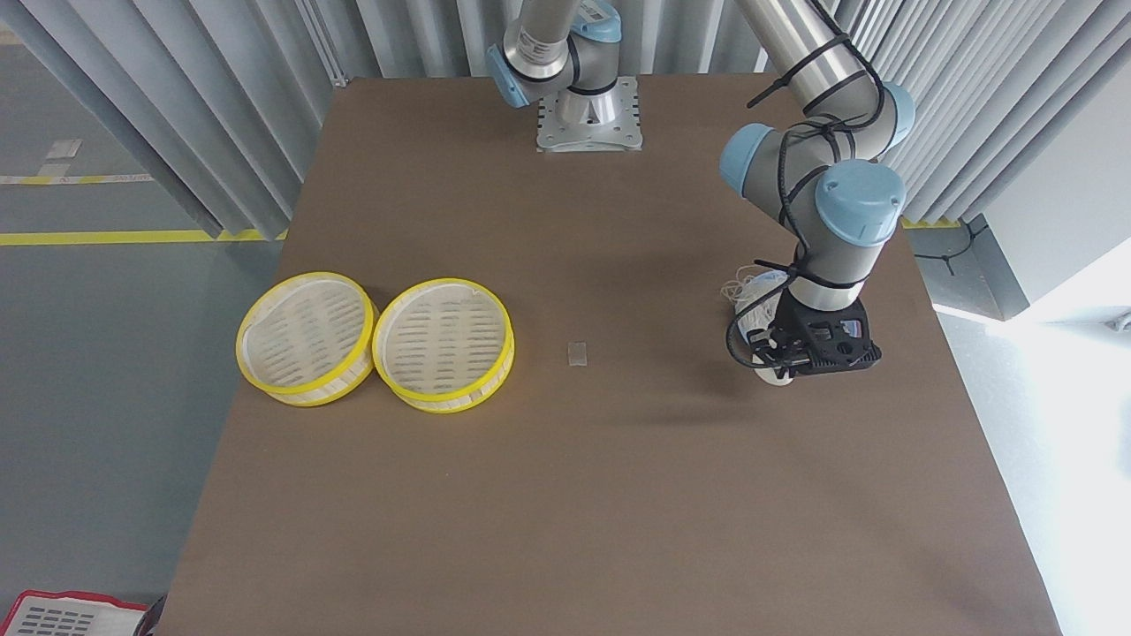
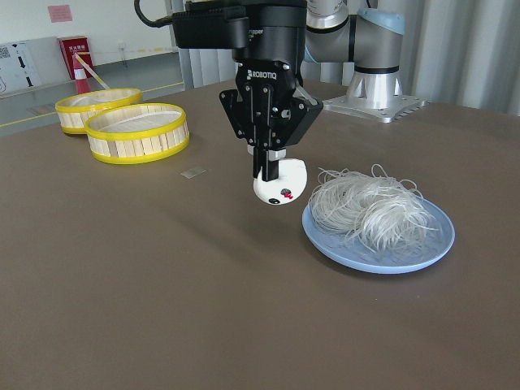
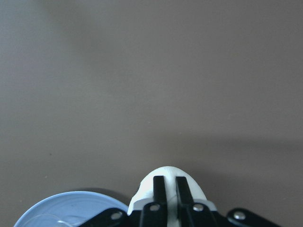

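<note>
My black gripper (image 2: 267, 166) is shut on a white piece (image 2: 286, 184) with a small printed face, held above the table just left of a blue plate (image 2: 436, 236) piled with white noodle-like strands (image 2: 366, 207). In the wrist view the white piece (image 3: 146, 185) sits at the fingertips (image 3: 159, 189), with the plate's rim (image 3: 57, 201) at lower left. In the front view the gripper hides much of the plate.
Two yellow-rimmed round baskets (image 1: 443, 341) (image 1: 304, 337) sit on the left of the brown table. My own arm (image 1: 588, 117) stands at the back. The middle and front of the table are clear.
</note>
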